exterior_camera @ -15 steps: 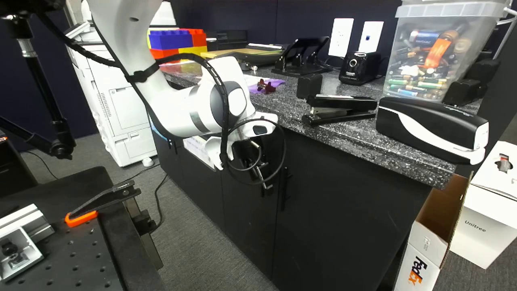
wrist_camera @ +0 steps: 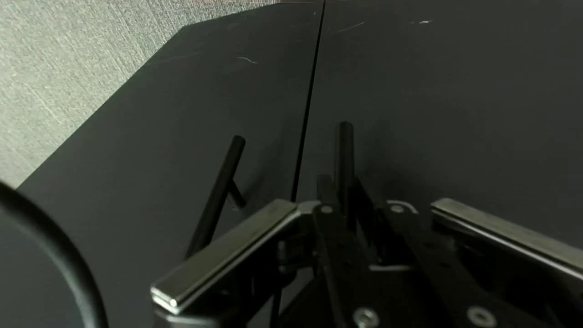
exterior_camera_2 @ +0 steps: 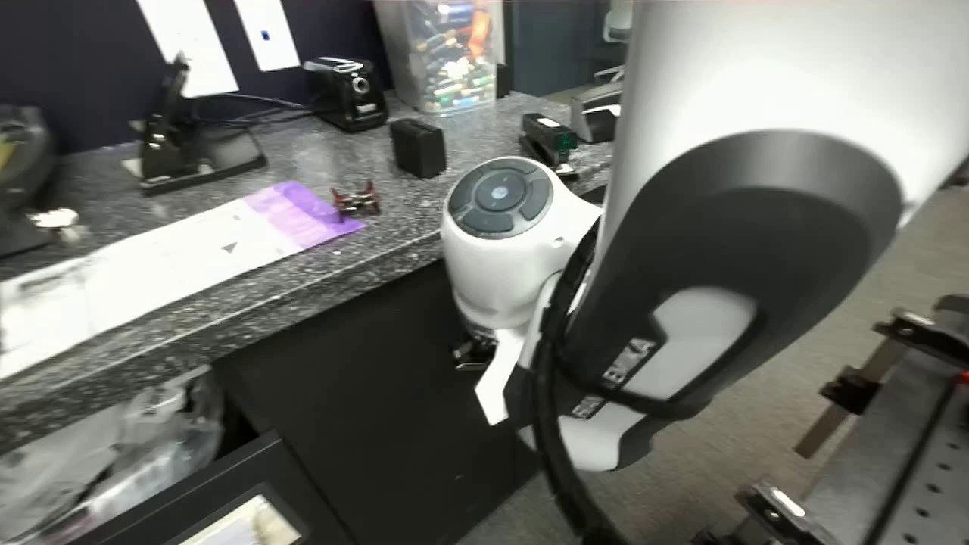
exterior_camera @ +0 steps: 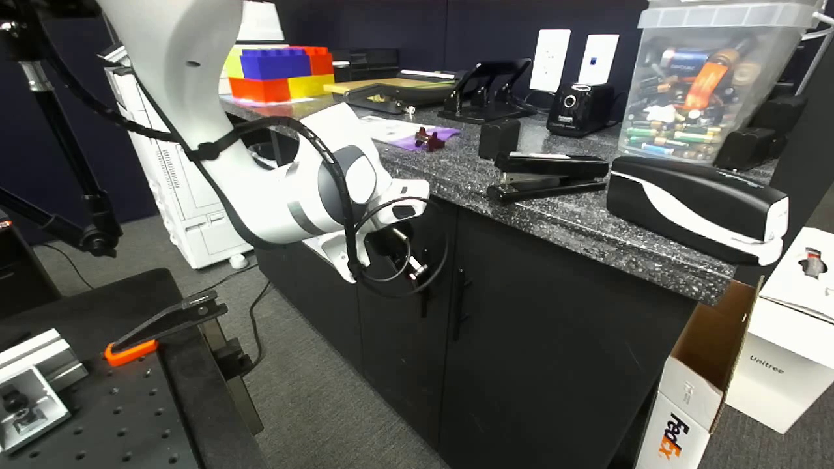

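Observation:
Two black bar handles stand out from the dark cabinet doors (wrist_camera: 464,109), one on each side of the seam. In the wrist view my gripper is shut on the right-hand handle (wrist_camera: 345,145), with a finger on either side of the bar. That handle's upper end in this view sticks out past the fingertips; its other end is hidden by the gripper. The second handle (wrist_camera: 216,188) lies to the left, outside my fingers. Exterior view 1 shows the gripper low against the cabinet front, below the counter edge. Exterior view 2 hides the grasp behind the arm.
Above the doors, the speckled counter (exterior_camera: 571,227) overhangs, with a stapler (exterior_camera: 547,176) and an electric stapler (exterior_camera: 696,207) on it. A black bench (exterior_camera: 148,398) with a clamp stands opposite. Cardboard boxes (exterior_camera: 688,375) sit at the cabinet's near, right-hand end. Carpet is clear between.

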